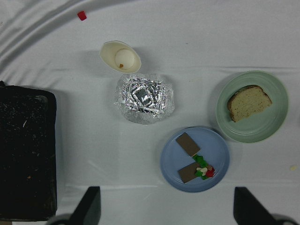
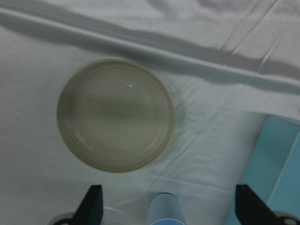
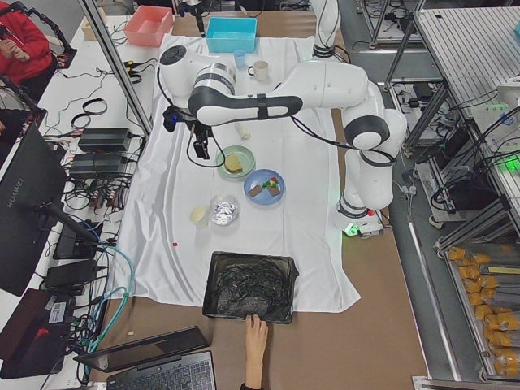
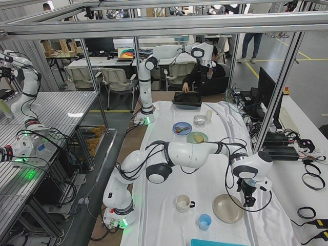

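Note:
My left gripper (image 3: 201, 140) hangs open above the table; its wrist view shows a blue plate (image 1: 171, 164) with brown pieces and small colourful bits, a green plate (image 1: 251, 131) with bread (image 1: 248, 103), crumpled foil (image 1: 143, 98), a cream cup (image 1: 115, 54) and a black tray (image 1: 26, 150). A hand (image 3: 254, 333) touches the tray's near edge. My right gripper (image 4: 248, 192) is open above a beige plate (image 2: 115, 115), with a blue cup (image 2: 166, 208) and teal bin (image 2: 274, 159) in its view.
A mug (image 4: 183, 202) stands left of the beige plate. A laptop (image 3: 162, 366) sits beyond the cloth near the tray. Monitors and cables line one side; the white cloth has clear patches between the dishes.

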